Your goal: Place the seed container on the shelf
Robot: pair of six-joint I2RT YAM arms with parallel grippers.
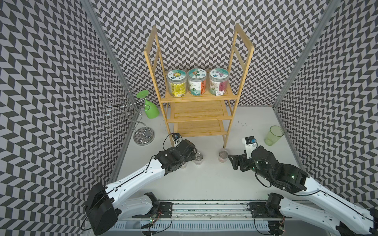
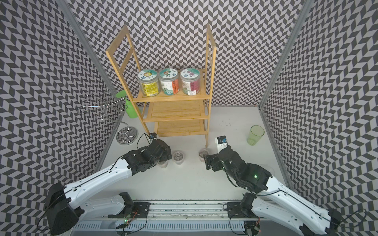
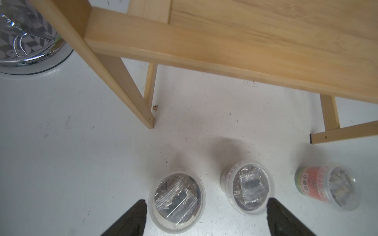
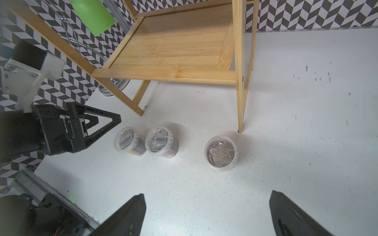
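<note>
Three small clear seed cups stand on the white floor before a bamboo shelf. The left wrist view shows the left cup, the middle cup and a red-labelled right cup. My left gripper hovers over them, open, fingers either side and nothing held. My right gripper is open and empty, just right of the right cup. Three large lidded tins, among them a yellow-labelled tin, sit on the upper shelf; the two lower boards look bare.
A chrome wire stand and a green object are left of the shelf. A green glass stands at the right. The floor right of the shelf is mostly clear.
</note>
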